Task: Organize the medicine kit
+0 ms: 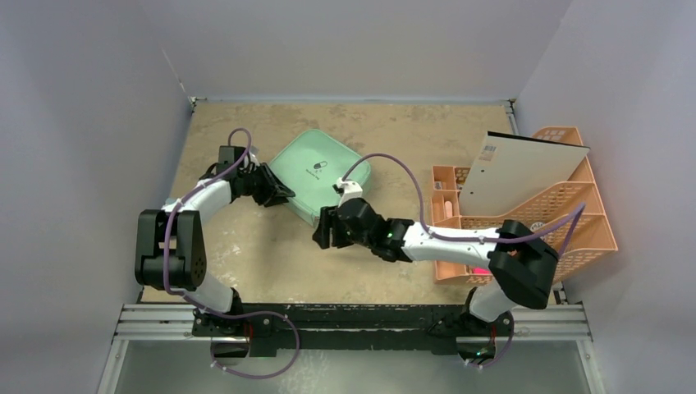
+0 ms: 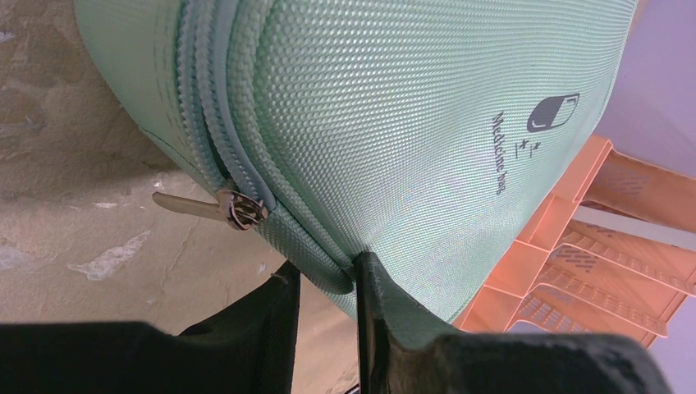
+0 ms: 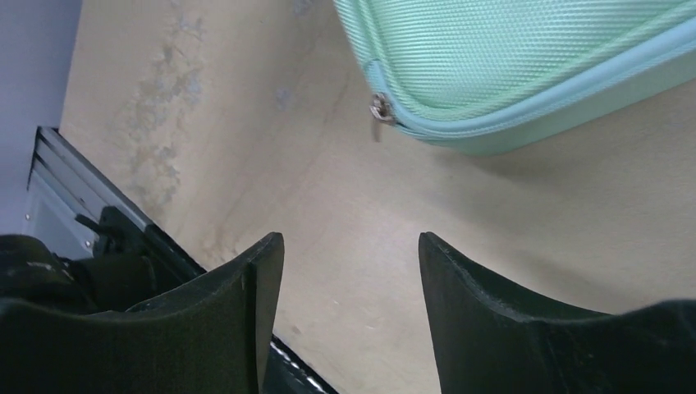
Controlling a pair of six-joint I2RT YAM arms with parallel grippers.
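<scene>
A mint zippered medicine bag (image 1: 316, 164) with a pill logo lies closed on the table's centre-left. My left gripper (image 1: 277, 194) is shut on its left edge; in the left wrist view the fingers pinch the fabric along the zipper, with a metal zipper pull (image 2: 244, 210) just beyond them. My right gripper (image 1: 330, 231) is at the bag's lower right corner; in the right wrist view it is open, nothing between its fingers, and a zipper pull (image 3: 382, 109) hangs at the bag's corner ahead of it.
An orange compartment organizer (image 1: 595, 217) stands at the right, holding a white board (image 1: 513, 176) and small items including something pink. The table (image 1: 271, 263) is bare in front of the bag and behind it.
</scene>
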